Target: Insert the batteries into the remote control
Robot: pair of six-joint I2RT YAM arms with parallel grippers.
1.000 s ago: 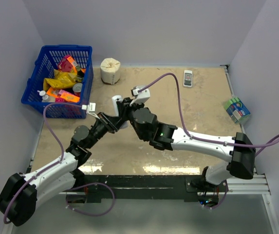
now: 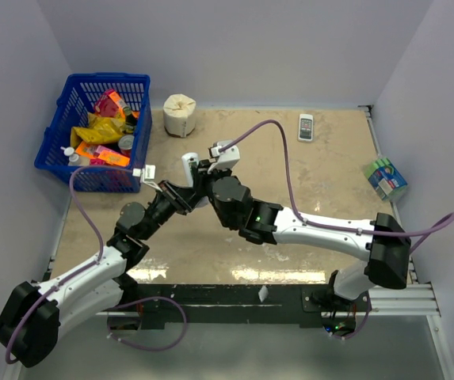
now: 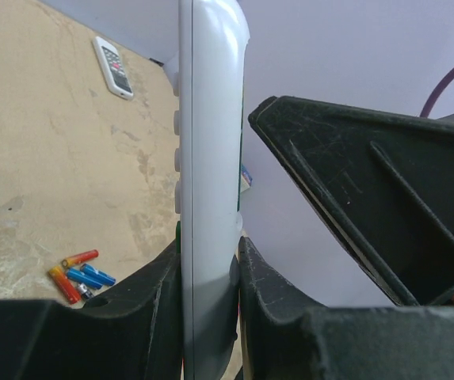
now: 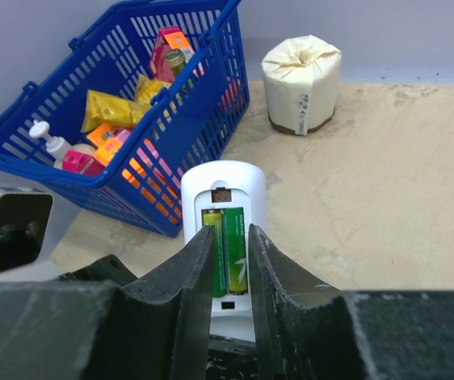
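Observation:
The white remote [image 3: 209, 142] is held upright in my left gripper, its back facing my right gripper, as the top view [image 2: 190, 166] also shows. Its open compartment holds two green batteries, one [image 4: 234, 222] on the right and one [image 4: 209, 218] on the left. My right gripper is shut at the compartment, its tips over the batteries; whether it grips one is unclear. Loose batteries [image 3: 64, 285], red and blue, lie on the table in the left wrist view.
A blue basket [image 2: 60, 119] of goods stands back left, beside a paper roll [image 2: 180, 115]. A white remote-like device [image 2: 306, 127] lies back right, and a battery pack [image 2: 385, 178] sits at the right edge. The right part of the table is mostly clear.
My right arm has shifted very slightly, with its wrist and cable a little to the left. The left arm and remote appear still.

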